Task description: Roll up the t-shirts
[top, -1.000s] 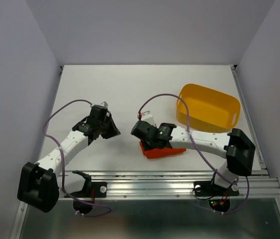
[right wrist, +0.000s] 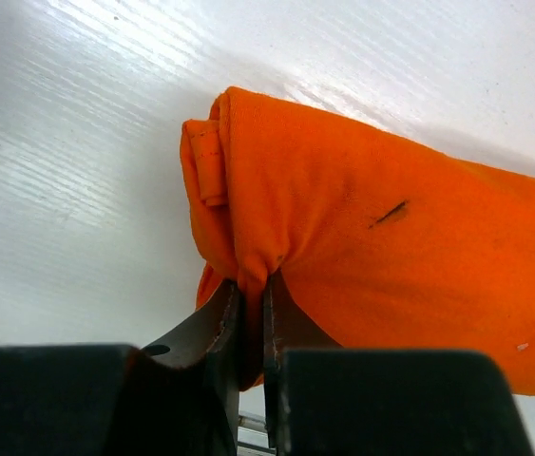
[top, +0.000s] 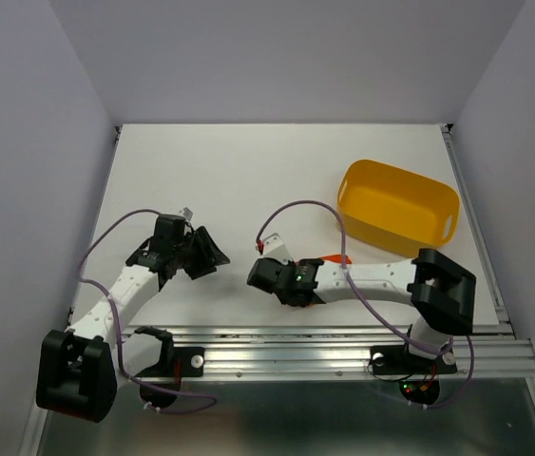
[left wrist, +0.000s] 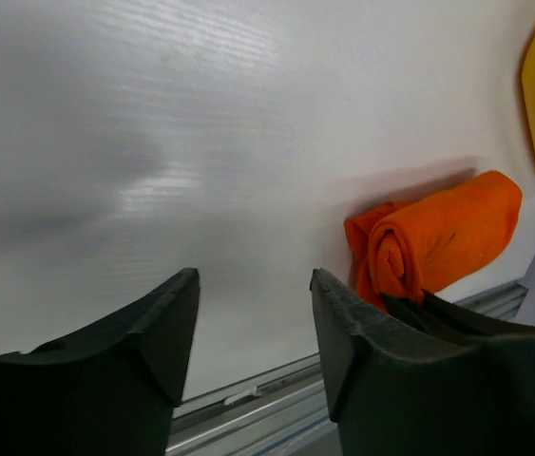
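The orange t-shirt, folded into a thick rolled bundle [right wrist: 410, 228], lies on the white table. In the right wrist view my right gripper is shut on a pinch of cloth at the bundle's near left end. From above, the right arm covers most of the shirt, and only a strip of orange [top: 336, 257] shows. My left gripper is open, its fingers apart with bare table between them. It stands to the left of the shirt, whose coiled end [left wrist: 395, 256] appears at the right of the left wrist view.
A yellow bin [top: 398, 204], which looks empty, stands at the back right, behind the right arm. The table's back and left areas [top: 229, 171] are bare. A metal rail [top: 277, 339] runs along the front edge.
The right gripper went a little left and lower over the shirt, where it now grips cloth. The left gripper has shifted slightly left, and its fingers have spread.
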